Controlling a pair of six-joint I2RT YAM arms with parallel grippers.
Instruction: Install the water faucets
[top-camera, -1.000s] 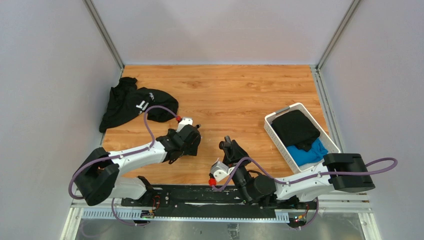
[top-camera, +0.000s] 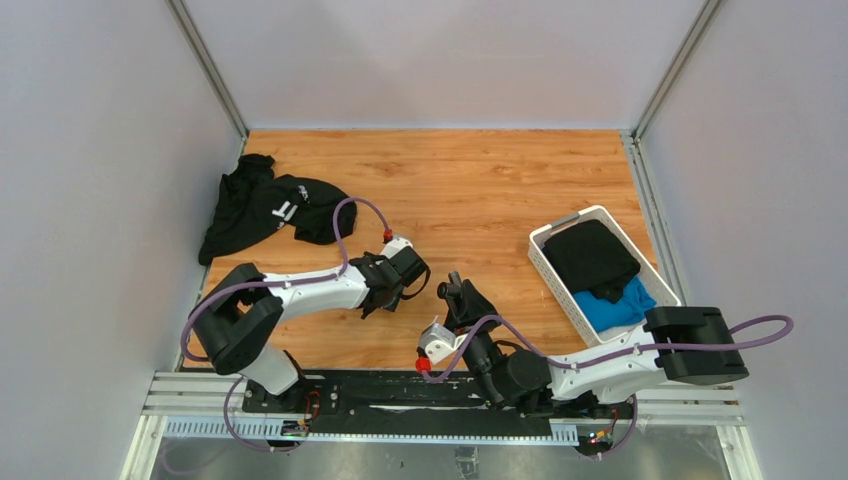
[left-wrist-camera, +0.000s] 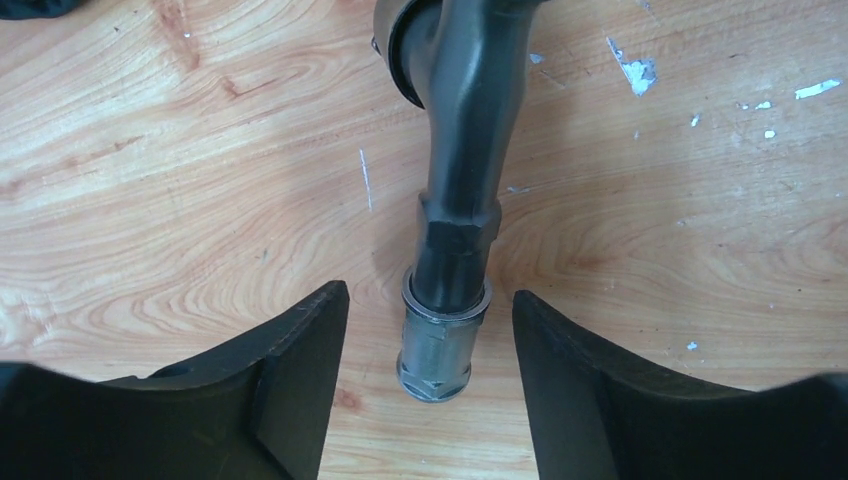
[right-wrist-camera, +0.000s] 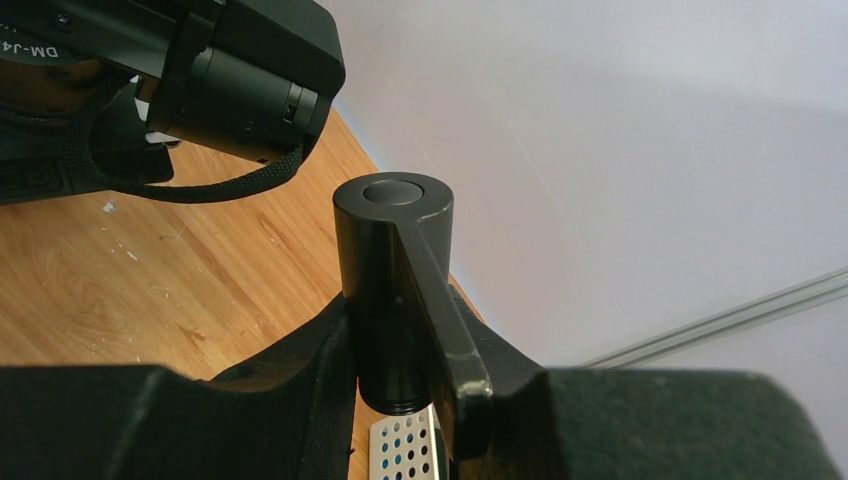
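Observation:
In the left wrist view a dark faucet body (left-wrist-camera: 460, 150) lies on the wood with a metal threaded end (left-wrist-camera: 435, 350) toward me. My left gripper stands open around that end, its fingers apart from it on both sides. In the top view the left arm covers most of this piece. My right gripper is shut on a dark cylindrical faucet piece (right-wrist-camera: 390, 250) with a flat lever, held raised near the table's front edge.
A black cloth (top-camera: 250, 215) lies at the back left. A white basket (top-camera: 543, 260) with black and blue cloths stands at the right. The back middle of the table (top-camera: 450, 170) is clear.
My left arm has moved toward the right over the last second, its wrist now further right over the table. The right arm looks unchanged.

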